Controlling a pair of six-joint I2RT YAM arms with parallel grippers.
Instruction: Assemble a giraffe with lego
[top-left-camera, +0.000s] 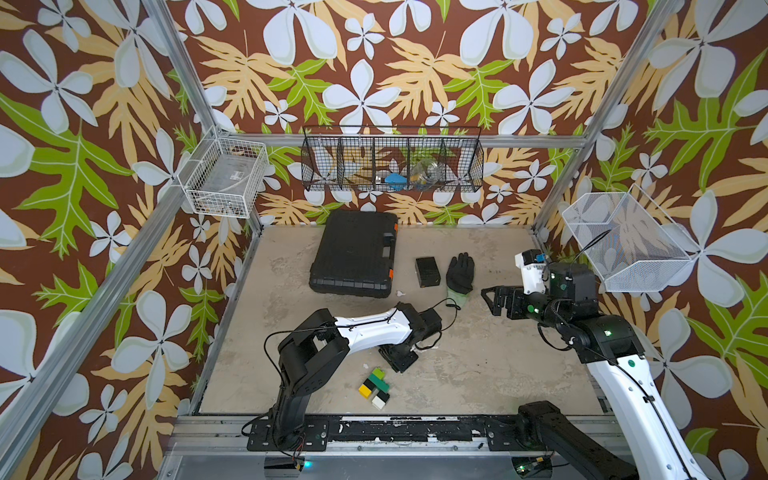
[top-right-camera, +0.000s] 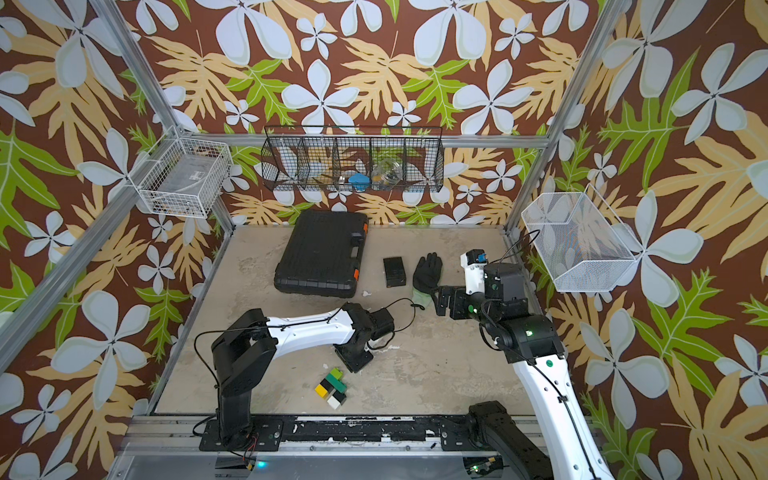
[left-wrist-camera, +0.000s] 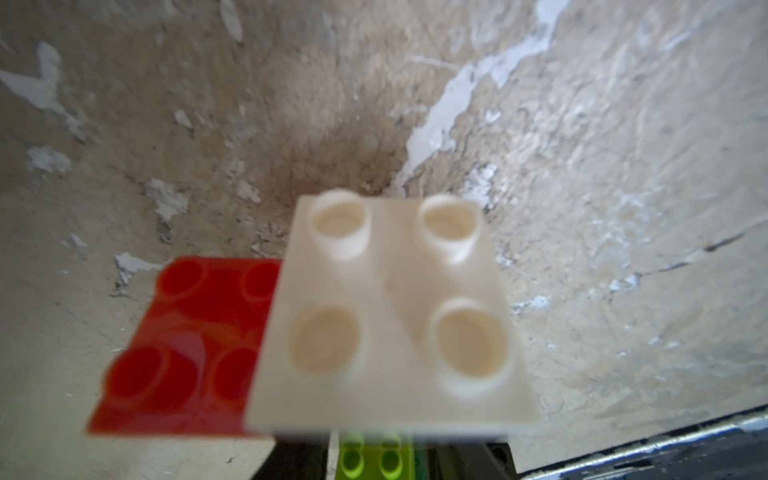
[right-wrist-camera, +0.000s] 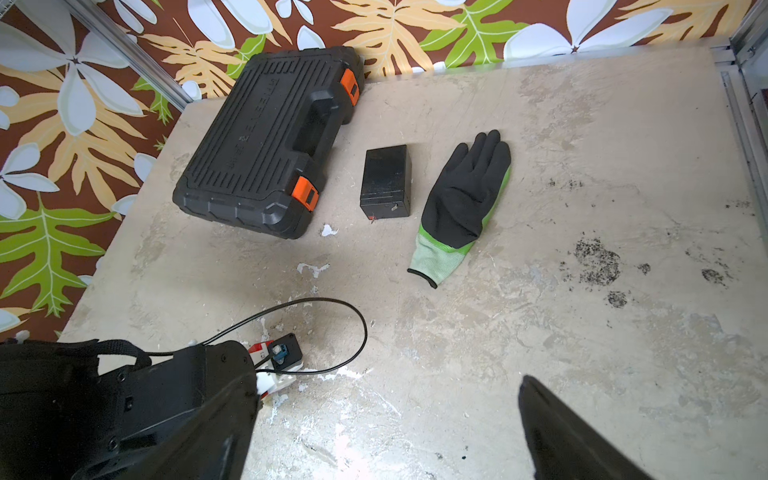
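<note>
A part-built cluster of lime, green, yellow, black and white bricks (top-left-camera: 374, 385) lies near the table's front edge, just in front of my left gripper (top-left-camera: 405, 364). That gripper is shut on a brick piece. Close-up in the left wrist view are a cream-white brick (left-wrist-camera: 392, 312) with round studs and a red brick (left-wrist-camera: 200, 336) beside it, seemingly one piece; how they join is hidden. Part of the cluster's lime brick (left-wrist-camera: 369, 457) shows below them. Over the right side of the table, my right gripper is open and empty.
A black case (top-left-camera: 353, 253), a small black box (top-left-camera: 428, 272) and a glove (top-left-camera: 460, 273) occupy the back. The front right of the table is bare. A black cable (right-wrist-camera: 352, 308) loops from the left arm over the table.
</note>
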